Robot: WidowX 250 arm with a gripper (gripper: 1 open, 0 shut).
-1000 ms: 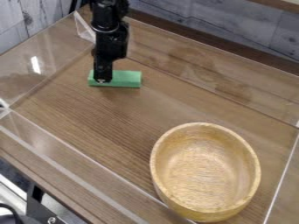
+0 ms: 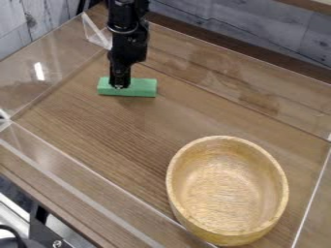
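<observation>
A green rectangular block [image 2: 139,88] lies on the wooden table in the upper left of the camera view. My black gripper [image 2: 119,80] reaches down from the top to the left part of the block, its tips at or just over it. It looks shut, and I cannot see anything held between its fingers.
A large empty tan bowl [image 2: 226,189] stands at the lower right. The table [image 2: 91,145] is otherwise clear around the block, with a grey wall along the back and dark space past the lower left edge.
My gripper is now slightly further right at the block than about a second ago. The block looks unmoved.
</observation>
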